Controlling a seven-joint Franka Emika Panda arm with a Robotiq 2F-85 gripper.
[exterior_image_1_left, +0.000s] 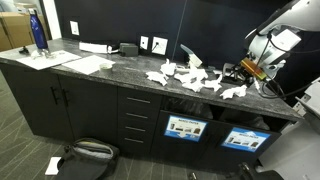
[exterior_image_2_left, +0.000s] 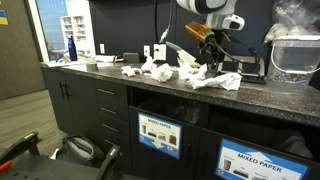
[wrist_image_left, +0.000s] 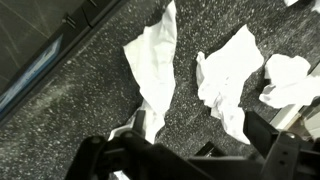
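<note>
Crumpled white papers are scattered along the dark speckled counter, seen in both exterior views. In the wrist view, a long crumpled paper (wrist_image_left: 155, 65) lies to the left, another crumpled paper (wrist_image_left: 225, 75) near the middle, and a third paper (wrist_image_left: 287, 80) to the right. My gripper is open above the counter, its dark fingers at the bottom of this view with nothing held between them. From the second exterior view, a large paper (exterior_image_2_left: 218, 80) rests on the counter below the arm.
A dark appliance (exterior_image_1_left: 236, 73) stands at the back of the counter, close to the arm. To the right is a clear bin (exterior_image_2_left: 295, 55). A blue bottle (exterior_image_1_left: 38, 32) stands at the far left. The counter's front edge borders dark cabinets and open bays labelled mixed paper.
</note>
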